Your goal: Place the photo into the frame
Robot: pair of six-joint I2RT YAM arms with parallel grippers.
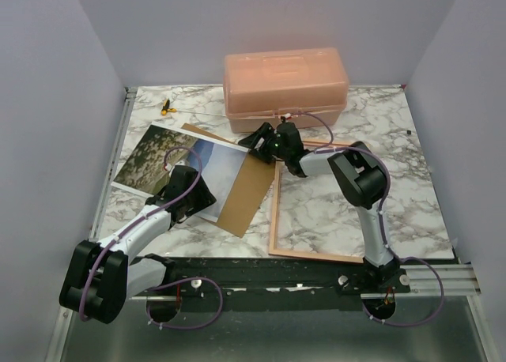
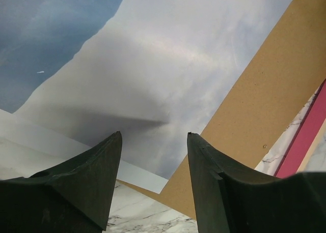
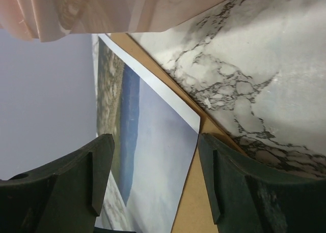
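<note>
The photo (image 1: 225,168) lies on a brown backing board (image 1: 245,208), landscape side to the left, white border showing. The wooden frame (image 1: 274,231) lies to the right of both. My left gripper is part open above the lower right area of the photo, nothing visible between its fingers. My right gripper is part open at the upper right corner of photo and board, one finger over the board at the photo's edge; whether it touches them is unclear.
A large pink box (image 1: 285,77) stands at the back, close beside my right gripper. Scissors (image 1: 167,109) lie at the back left. The marble table (image 1: 419,172) is clear at the right.
</note>
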